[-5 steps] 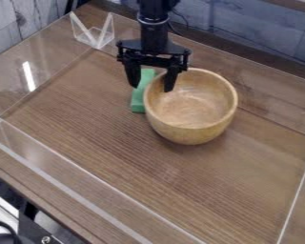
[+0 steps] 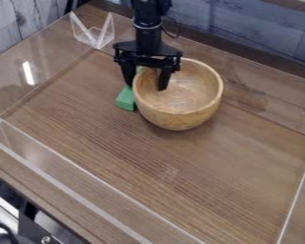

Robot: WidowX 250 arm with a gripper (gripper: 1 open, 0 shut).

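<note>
The black gripper [image 2: 146, 63] is open at the upper middle, its fingers over the back left rim of a large tan wooden bowl [image 2: 177, 99]. The bowl looks empty. A green object [image 2: 125, 98] lies against the bowl's left side, partly hidden by the bowl and gripper.
The wooden table [image 2: 79, 143] has wide clear room at the front, left and right. Clear plastic pieces stand at the back left and left edge. A dark curved item sits at the bottom left corner.
The gripper has moved slightly left compared with about a second ago. The bowl has shifted a little left, covering more of the green object.
</note>
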